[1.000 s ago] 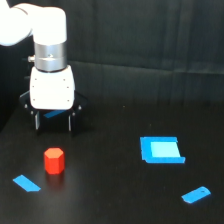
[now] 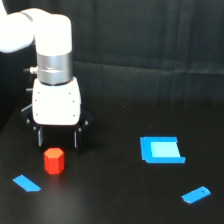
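Note:
A red hexagonal block point(image 2: 54, 160) stands on the black table at the left. The white robot arm hangs over it, its black gripper point(image 2: 62, 137) with fingers apart just above and behind the block, nothing visibly held between them.
A blue square point(image 2: 147, 151) with a pale centre lies at the right. Short blue strips lie at the front left point(image 2: 26, 183) and front right point(image 2: 196, 195). The middle and back of the table are clear, with a dark curtain behind.
The arm has come down and slightly toward the camera, bringing the gripper closer to the red block. The block and the blue items are unchanged.

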